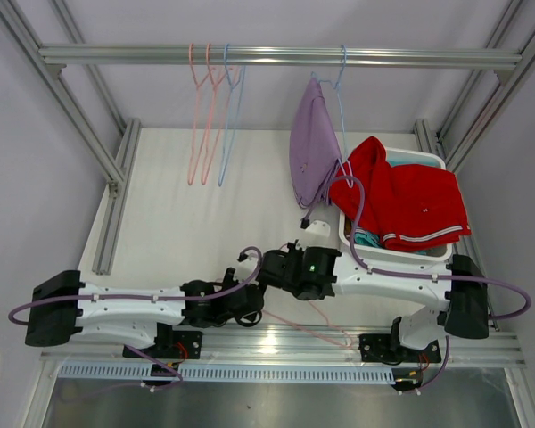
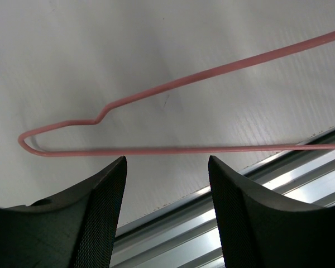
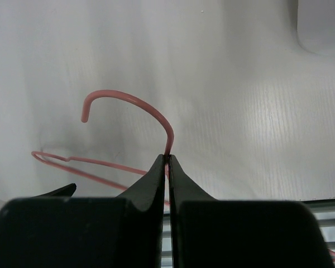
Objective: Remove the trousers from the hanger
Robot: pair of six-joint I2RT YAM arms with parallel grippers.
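Note:
Purple trousers (image 1: 312, 147) hang on a blue hanger (image 1: 342, 116) from the rail at the right. Below, near the front, both arms meet over a pink hanger (image 1: 316, 330) on the floor. My left gripper stands open above one end of the pink hanger (image 2: 184, 150), nothing between its fingers. My right gripper is shut on a pink hanger's hook (image 3: 135, 100); another pink wire shows below it at the left.
A white basket (image 1: 441, 252) piled with red clothes stands at the right. Pink and blue hangers (image 1: 196, 134) hang empty on the rail (image 1: 134, 54). The back left floor is clear.

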